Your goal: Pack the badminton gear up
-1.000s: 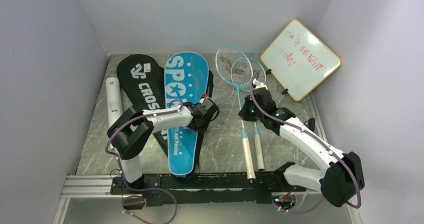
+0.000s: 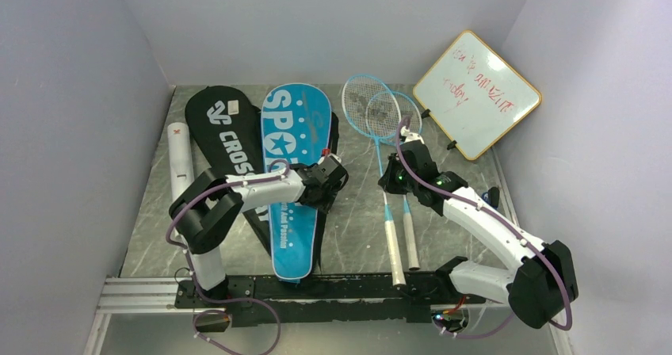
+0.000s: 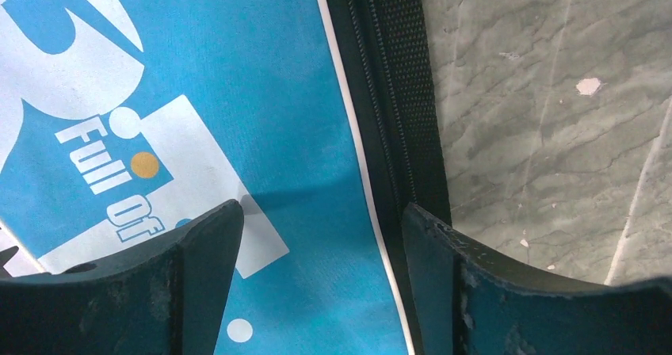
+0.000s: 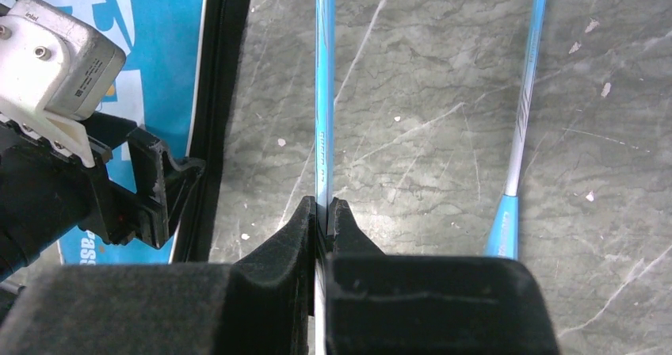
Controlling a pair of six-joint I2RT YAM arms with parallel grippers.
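Observation:
The blue racket bag [image 2: 287, 125] lies on the table, partly over the black CROSS bag [image 2: 222, 133]. Low over the blue bag's right half, by its black zipped edge [image 3: 388, 109], my open left gripper has nothing held between its fingers. Two rackets [image 2: 372, 101] lie with heads overlapping to the right of the bags. My right gripper is shut on the shaft [image 4: 324, 93] of one racket; the other shaft [image 4: 523, 109] runs parallel to its right.
A white tube [image 2: 179, 149] lies along the left side. A whiteboard [image 2: 475, 93] stands at the back right. Bare marble [image 2: 353, 228] shows between the blue bag and the rackets.
The blue bag's lower end has shifted slightly right since a second ago. The left arm has moved a little. The right arm and rackets look unchanged.

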